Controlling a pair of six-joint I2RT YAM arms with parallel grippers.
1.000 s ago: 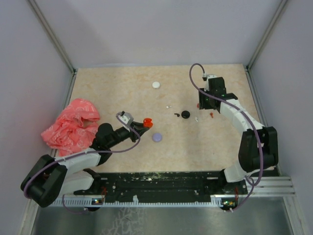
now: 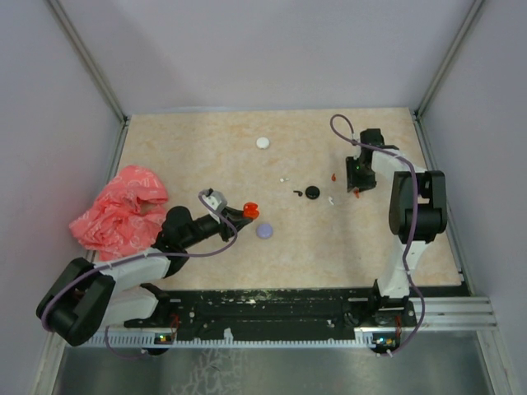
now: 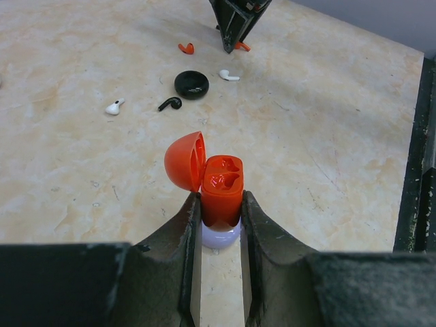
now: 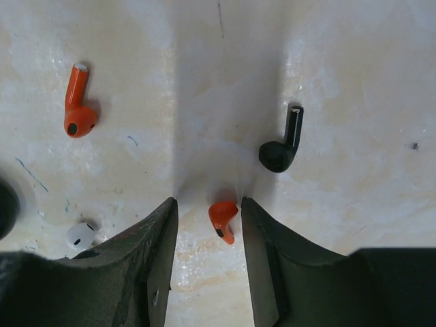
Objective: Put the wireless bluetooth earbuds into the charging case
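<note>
The open red charging case (image 3: 223,194) is clamped between the fingers of my left gripper, lid raised and sockets facing up, above the table. Low over the tabletop, my right gripper has its fingers apart, one on each side of a red earbud (image 4: 223,216); the earbud lies nearer the right finger and is not gripped. A second red earbud (image 4: 78,105) rests to the upper left in the right wrist view. In the top view the right fingertips reach the red earbud at the right of the table.
Near the right gripper lie a black earbud (image 4: 283,144) and a white earbud (image 4: 82,236). A black case (image 2: 312,192), a purple case (image 2: 265,230) and a white case (image 2: 263,142) stand on the table. Pink cloth (image 2: 123,212) fills the left side.
My right gripper has come down toward the table, and the red earbud now sits between its spread fingertips. The left gripper keeps the red case, shifting slightly.
</note>
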